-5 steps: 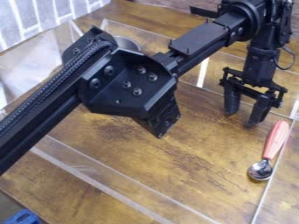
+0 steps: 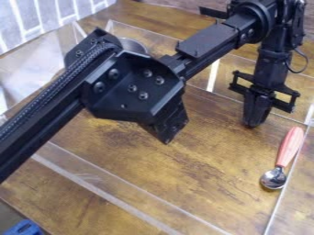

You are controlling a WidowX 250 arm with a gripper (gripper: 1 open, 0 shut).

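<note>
The black gripper [image 2: 255, 117] hangs at the upper right of the camera view, low over the wooden table, with its dark fingers drawn together and nothing visible between them. Just below and to the right of it lies a spoon [image 2: 282, 156] with a red handle and a steel bowl, apart from the fingers, handle pointing toward the back.
The wooden table [image 2: 147, 184] is mostly clear in front. Clear strips or edges cross it. A metal object behind the arm at upper left is largely hidden. A blue object [image 2: 22, 228] sits at the bottom left corner.
The gripper's fingers have closed together from a wider spread. The spoon and the rest of the scene have not moved.
</note>
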